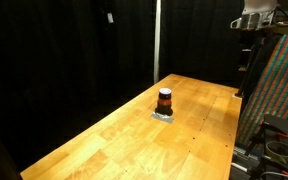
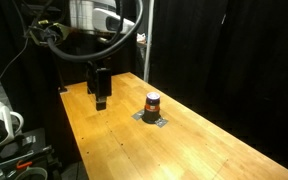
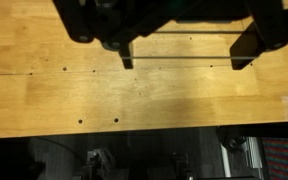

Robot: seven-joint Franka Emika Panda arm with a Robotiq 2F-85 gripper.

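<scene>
A dark can-like object with a red-brown band and pale top [image 1: 165,97] stands upright on the wooden table [image 1: 114,130]. In the second exterior view the same dark can [image 2: 152,102] has silvery strips at its base. My gripper [image 2: 102,92] hangs above the table, off to one side and well apart from the can. From the wrist, the fingers of the gripper stand wide apart with table surface showing below and thin pale lines across the gap. No object shows held between them. The can is out of the wrist view.
Bare table top [image 3: 164,105] lies under the gripper, close to the table's edge. Cables [image 2: 96,50] loop around the arm. Black curtains [image 1: 64,70] stand behind the table. Most of the table is clear.
</scene>
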